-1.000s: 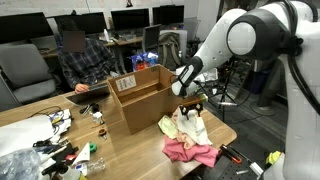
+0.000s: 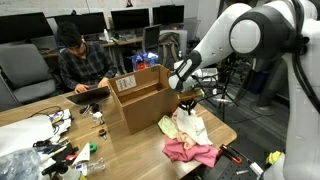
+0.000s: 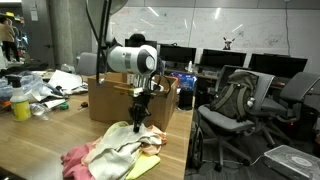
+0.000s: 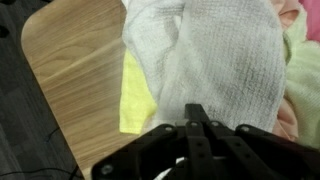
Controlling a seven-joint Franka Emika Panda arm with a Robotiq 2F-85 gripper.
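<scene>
A white cloth (image 4: pixel 225 70) lies crumpled over other cloths on the wooden table. Its pale folds fill the middle of the wrist view. My gripper points down at this cloth with its fingertips close together, shut. Whether a thin fold is caught between them cannot be made out. In exterior view 2 the gripper (image 3: pixel 137 126) reaches the upper part of the pile. A pink cloth (image 2: pixel 188 151) spreads on the near side, a yellow cloth (image 4: pixel 134 95) shows from beneath, and a peach cloth (image 3: pixel 157 138) lies at the edge.
A brown cardboard box (image 2: pixel 140 106) stands open on the table beside the arm. Tools and small clutter (image 2: pixel 62 158) cover the table's far left. Bare wood (image 2: pixel 130 152) lies between clutter and cloths. A person (image 2: pixel 84 65) sits behind the table.
The seated person's head and upper body have shifted slightly. My arm and the cloths look nearly the same as before.
</scene>
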